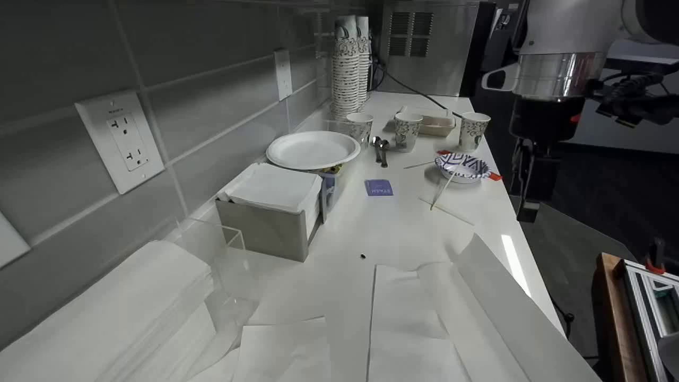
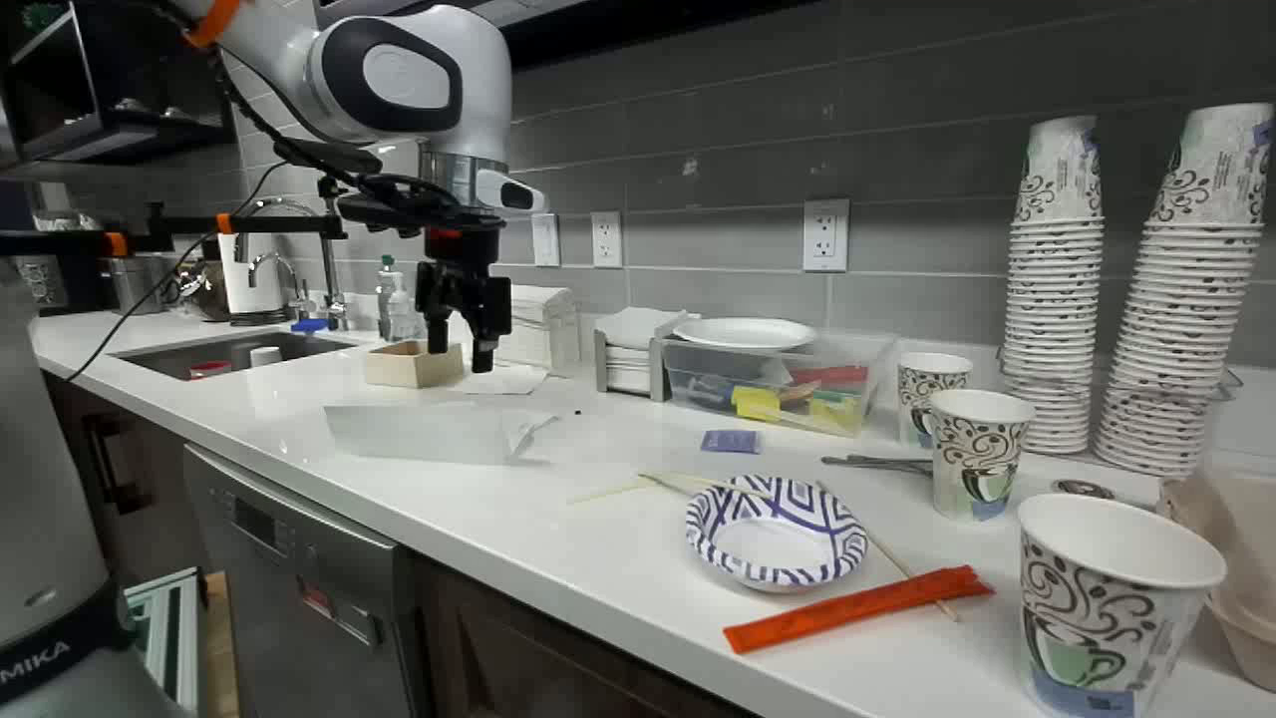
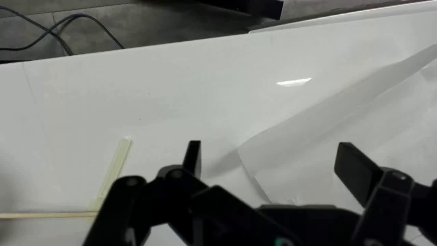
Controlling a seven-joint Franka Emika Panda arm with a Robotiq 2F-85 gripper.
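Note:
High above the white counter, my gripper hangs open, pointing down, with nothing between its fingers. In the second exterior view, the gripper (image 2: 460, 359) appears in front of a small tan box (image 2: 413, 364) and over a white paper sheet (image 2: 431, 431). That same paper (image 3: 352, 123) lies below the fingers at right in the wrist view, its edge curled up. Left of the fingers, a pale flat stick (image 3: 116, 166) meets a thin wooden stick (image 3: 45, 215). Further along the counter are a blue-patterned bowl (image 2: 778, 533), an orange packet (image 2: 855, 608) and a purple tea packet (image 2: 731, 442).
Patterned paper cups (image 2: 981, 455) stand beyond the bowl, near tall cup stacks (image 2: 1053, 287). A napkin holder (image 1: 270, 223) and a clear bin (image 2: 766, 383) topped by a white plate (image 1: 313, 150) line the wall. Bare counter (image 3: 164, 90) shows along the front edge.

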